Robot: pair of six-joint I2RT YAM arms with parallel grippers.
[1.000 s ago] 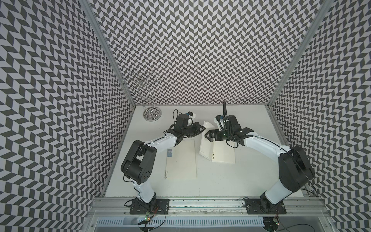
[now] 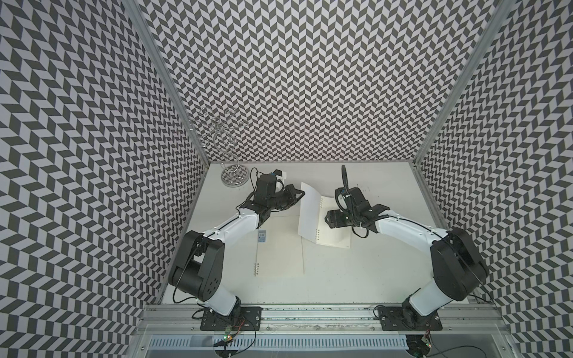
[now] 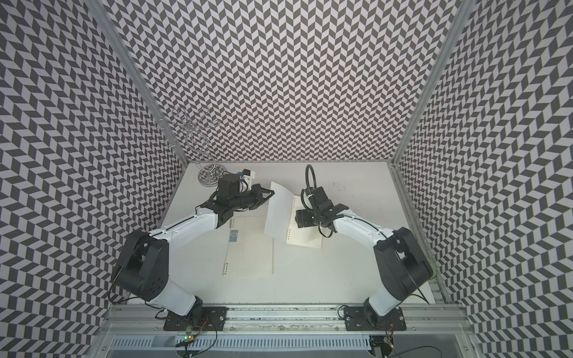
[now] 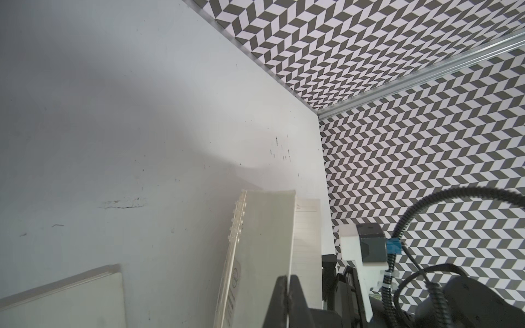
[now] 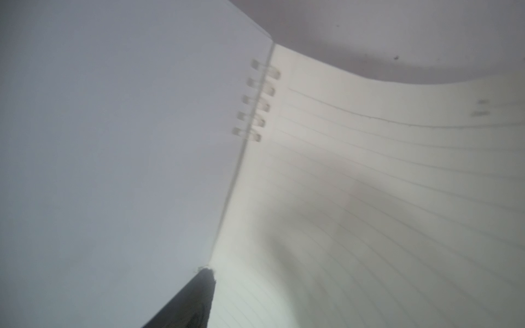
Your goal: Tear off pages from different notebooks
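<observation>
The open spiral notebook (image 2: 335,237) lies right of the table's middle. Its left leaf (image 2: 308,213) stands raised and tilted. My left gripper is shut at that leaf's upright edge, which runs down between its fingertips in the left wrist view. Over the ruled right page (image 5: 377,180) hovers my right gripper (image 2: 329,220). Only one dark finger (image 5: 191,306) of it shows in the right wrist view, beside the binding, so its opening cannot be judged. A second, closed cream notebook (image 2: 279,253) with a blue label lies flat to the left, apart from the first.
A silver wire stand (image 2: 234,174) rises at the back left corner. The white table (image 2: 352,277) is clear in front of the open notebook and at the right. Both forearms reach in from the front corners.
My left gripper has shifted left and my right one down and to the right over the last second, with the open notebook drawn left too. Its left leaf stands more upright now, and the right gripper has backed away from that leaf.
</observation>
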